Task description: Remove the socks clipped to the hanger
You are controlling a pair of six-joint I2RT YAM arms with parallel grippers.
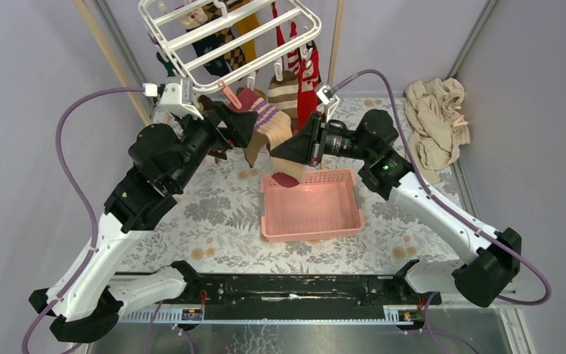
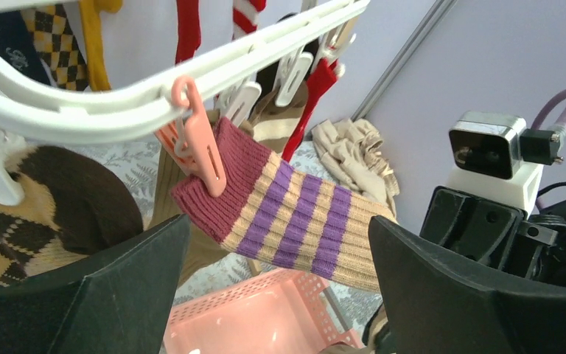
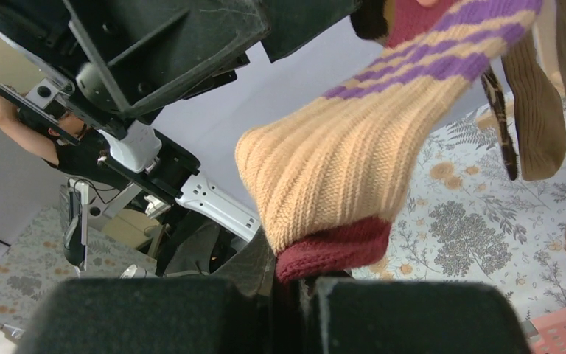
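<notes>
A beige sock with purple stripes and maroon ends (image 2: 295, 210) hangs by its cuff from a pink clip (image 2: 205, 151) on the white hanger (image 1: 239, 74). My right gripper is shut on this striped sock near its maroon toe, and the cloth stretches slantwise from clip to fingers. In the left wrist view the cuff still sits in the clip. My left gripper stands open near the clip, with the striped sock crossing the view beyond its fingers; it holds nothing.
Several other socks, among them a red one (image 1: 308, 85) and a brown striped one (image 1: 284, 96), hang from the hanger. Below stands a pink basket (image 1: 312, 237), empty where visible. Crumpled beige cloth (image 1: 435, 125) lies at the right.
</notes>
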